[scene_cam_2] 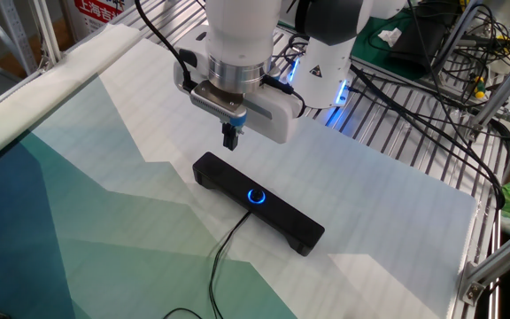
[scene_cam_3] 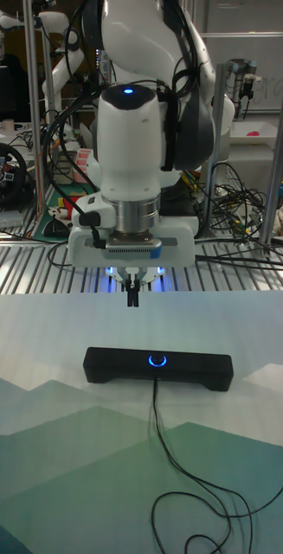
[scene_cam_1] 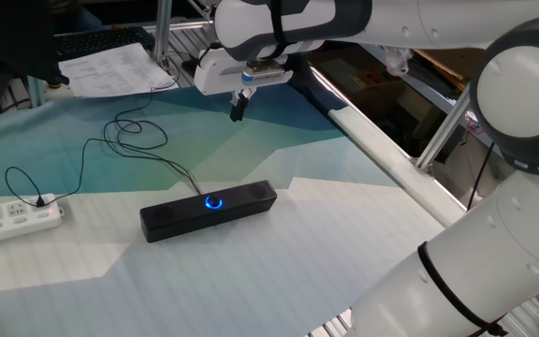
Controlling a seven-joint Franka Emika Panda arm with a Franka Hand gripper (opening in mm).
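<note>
A long black speaker bar (scene_cam_1: 209, 212) lies on the cloth-covered table, with a round knob (scene_cam_2: 256, 196) ringed in blue light at its middle. Its black cable (scene_cam_3: 156, 415) trails away over the cloth. My gripper (scene_cam_3: 132, 293) hangs in the air, pointing down, on the robot-base side of the bar and clear of it. Its two dark fingers (scene_cam_2: 229, 137) are together, and no object shows between them. In exterior view 1 the same gripper (scene_cam_1: 239, 108) appears beyond the bar, over the blue-green part of the cloth.
A white power strip (scene_cam_1: 12, 220) sits at the table's left edge, with a cable plugged in. Papers (scene_cam_1: 115, 70) and a keyboard (scene_cam_1: 96, 42) lie at the back left. Around the speaker bar the cloth (scene_cam_2: 131, 213) is mostly bare, apart from the loose cable.
</note>
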